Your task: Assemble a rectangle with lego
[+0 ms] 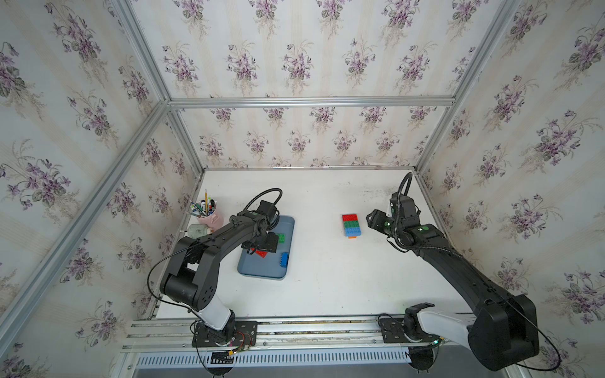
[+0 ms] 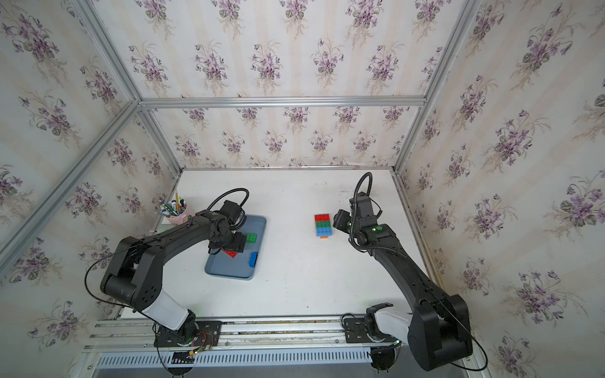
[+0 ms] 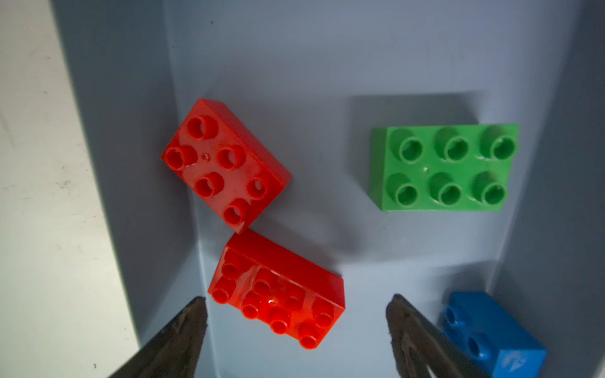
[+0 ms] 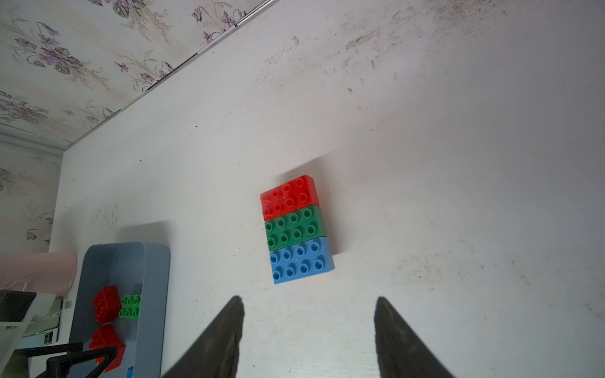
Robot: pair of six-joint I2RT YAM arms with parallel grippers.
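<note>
My left gripper is open over the blue-grey tray [image 1: 264, 273], nothing held. In the left wrist view the lower red brick [image 3: 277, 283] lies slanted between its fingertips, well below them as far as I can tell. A shorter red brick [image 3: 223, 163] lies by the tray's left wall, its corner close to the lower one. The green brick [image 3: 444, 167] lies to the right, and the blue brick [image 3: 491, 334] sits tilted in the lower right. On the table, red, green and blue rows form a block [image 4: 296, 228]. My right gripper stands open near it, empty.
A bit of orange [image 1: 351, 237] shows at the block's front edge. Behind the left arm stands a pink cup [image 1: 211, 217] with pens, a pale green object [image 1: 198, 231] beside it. The table between tray and block is clear.
</note>
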